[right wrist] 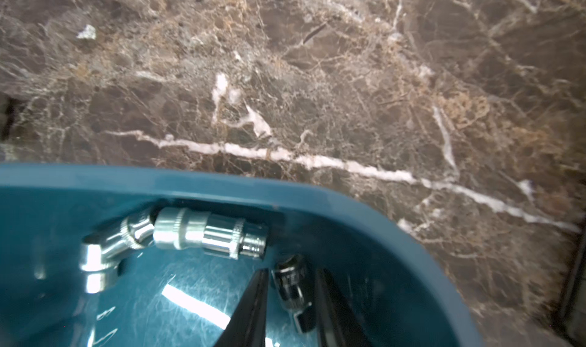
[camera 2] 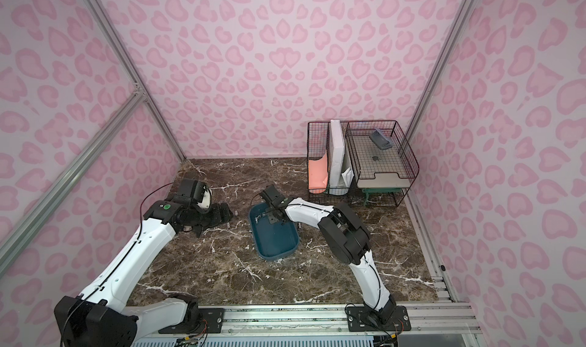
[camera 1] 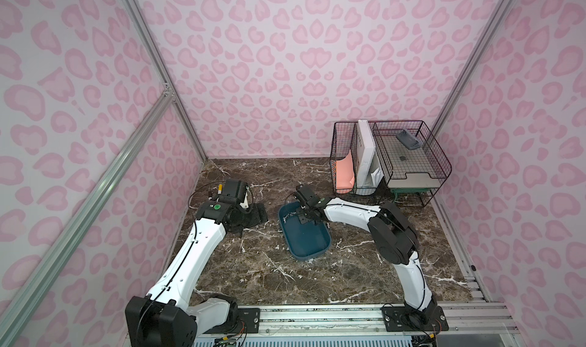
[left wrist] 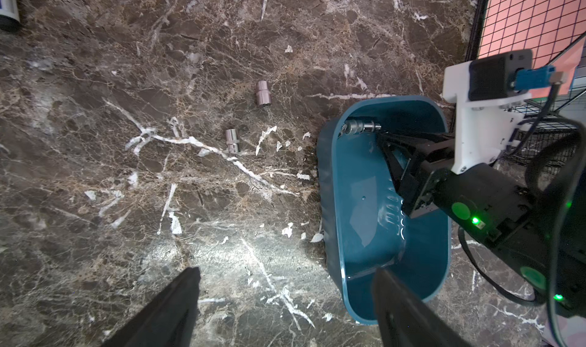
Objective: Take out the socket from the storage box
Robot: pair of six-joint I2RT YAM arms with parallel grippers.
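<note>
The blue storage box (left wrist: 366, 225) stands on the marble table. Along its far wall, in the right wrist view, lie shiny metal sockets (right wrist: 207, 232), with several more pieces bunched at left. One more small socket (right wrist: 288, 276) shows near the corner, in the gap of my right gripper. That gripper reaches down inside the box with its dark fingers (right wrist: 250, 313) apart; contact with the socket cannot be made out. My left gripper hangs over the table left of the box, wide open and empty.
Two loose sockets, one farther off (left wrist: 263, 94) and one nearer (left wrist: 232, 140), lie on the table left of the box. A wire rack (camera 1: 390, 157) stands at the back right. Table in front of the box is clear.
</note>
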